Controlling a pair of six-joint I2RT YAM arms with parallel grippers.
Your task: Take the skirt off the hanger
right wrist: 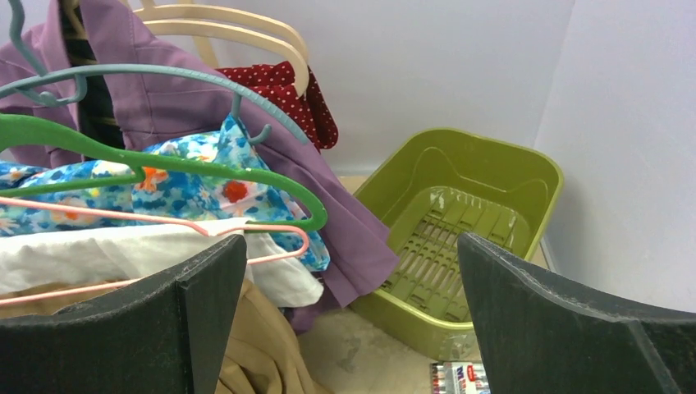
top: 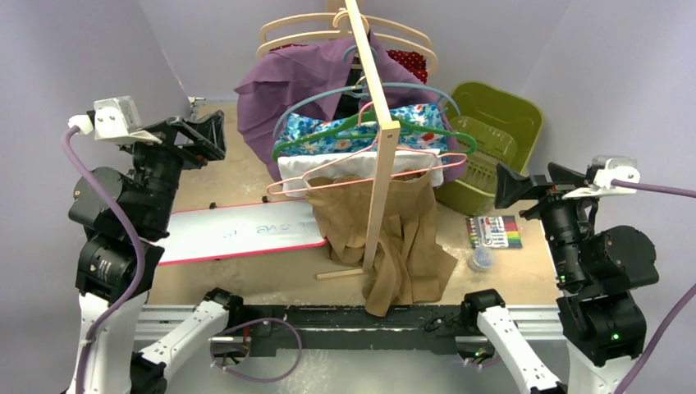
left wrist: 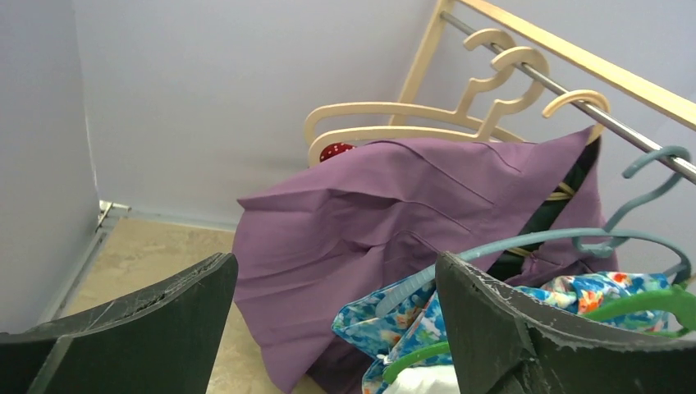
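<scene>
A wooden rack (top: 382,180) holds several hangers with clothes: purple cloth (top: 287,82), blue floral cloth (left wrist: 377,320), white cloth (right wrist: 148,254) and, at the front, brown cloth (top: 394,246) by the pink hanger (top: 287,187). Which garment is the skirt, I cannot tell. Green (top: 460,139) and blue hangers (left wrist: 509,242) are also on the rack. My left gripper (top: 205,139) stands open, left of the rack, with nothing between its fingers. My right gripper (top: 533,179) is open too, to the right of the clothes and apart from them.
A green plastic basket (top: 525,115) stands at the back right. In front of it lie a pack of markers (top: 494,232) and a small round container (top: 481,258). A whiteboard (top: 238,230) lies at the left; the table behind it is clear.
</scene>
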